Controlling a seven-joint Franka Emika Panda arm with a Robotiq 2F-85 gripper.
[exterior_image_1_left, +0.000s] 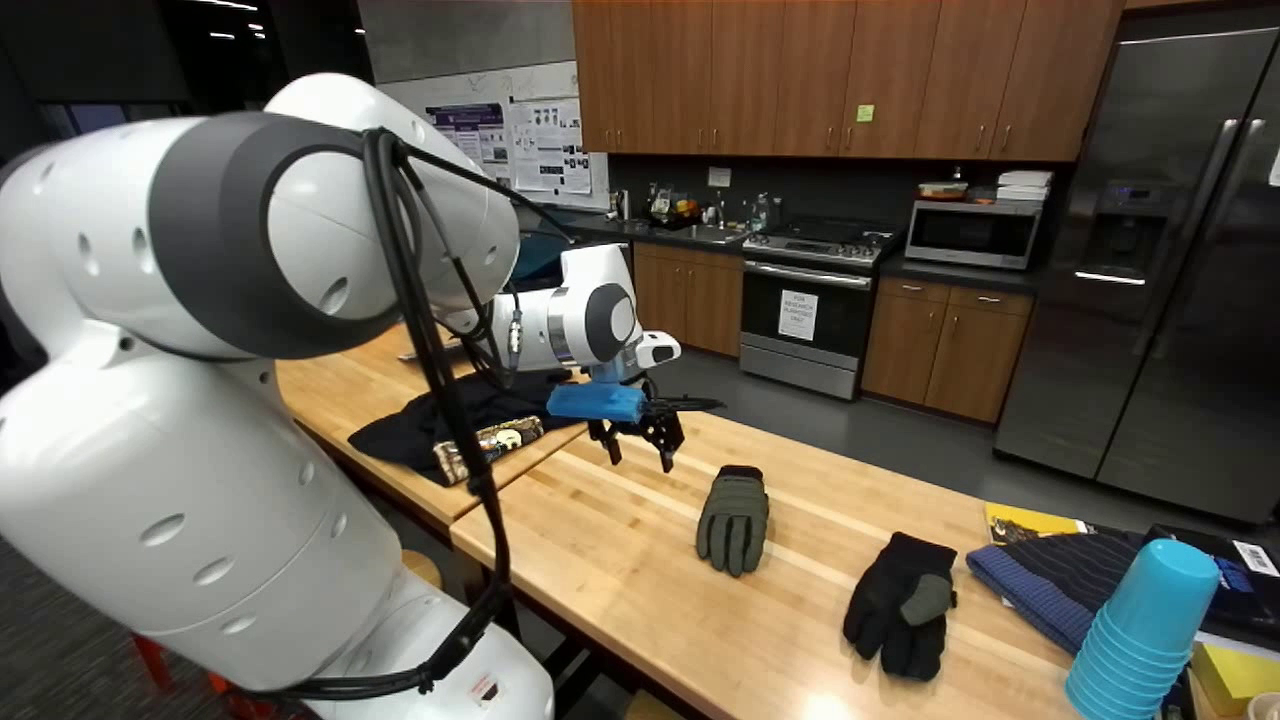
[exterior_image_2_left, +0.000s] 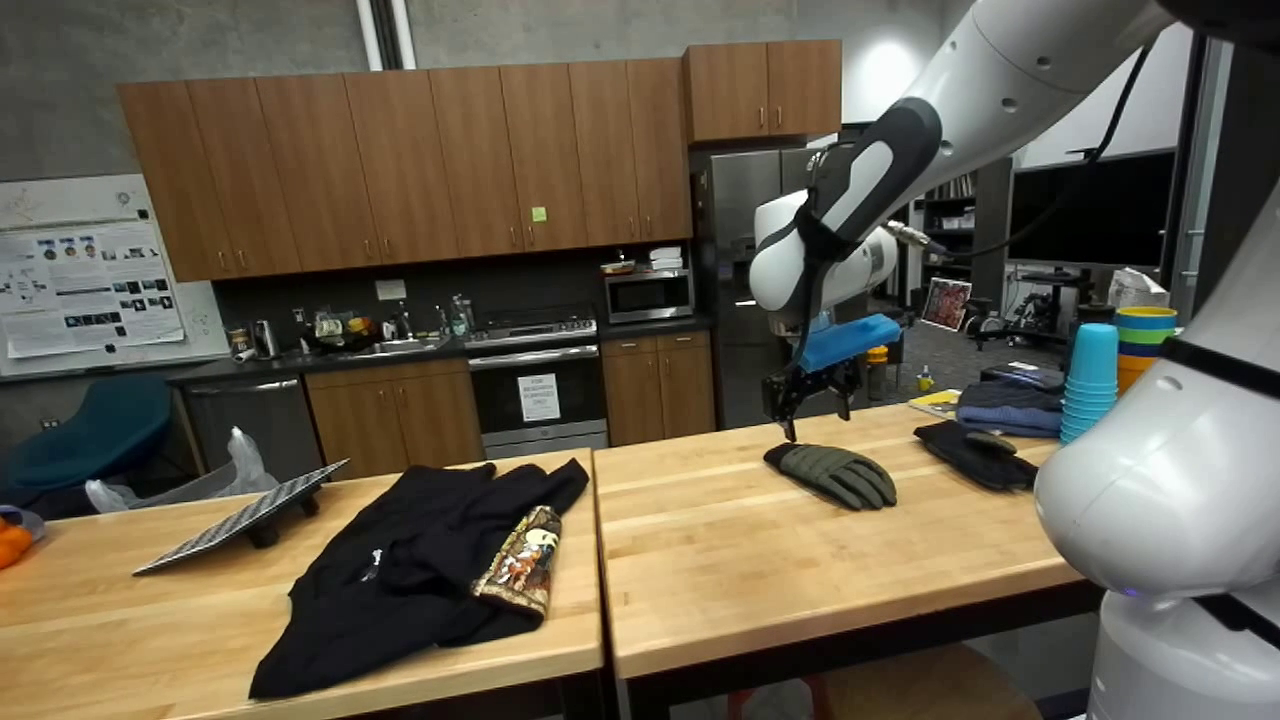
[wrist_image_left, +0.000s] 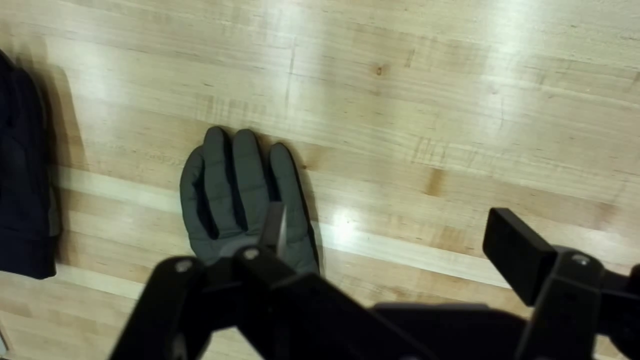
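Note:
Above the wooden table, my gripper (exterior_image_1_left: 641, 463) hangs open with nothing between its fingers. In the wrist view its two fingers (wrist_image_left: 520, 255) stand wide apart, and one of them overlaps the green glove in the picture. That green-grey glove (exterior_image_1_left: 733, 520) lies flat on the table, its cuff toward the kitchen side; my gripper is above the table, to the left of it in exterior view 1. A black glove (exterior_image_1_left: 903, 606) with a grey patch rests farther right, apart from the green one. Part of the black glove (wrist_image_left: 24, 174) also shows at the wrist view's left edge.
A stack of blue cups (exterior_image_1_left: 1141, 636) and a folded dark knit item (exterior_image_1_left: 1056, 582) stand at the table's right end. On the adjoining table lie a black garment (exterior_image_2_left: 426, 564) and a patterned pouch (exterior_image_2_left: 524, 562). Bare wood surrounds the green glove.

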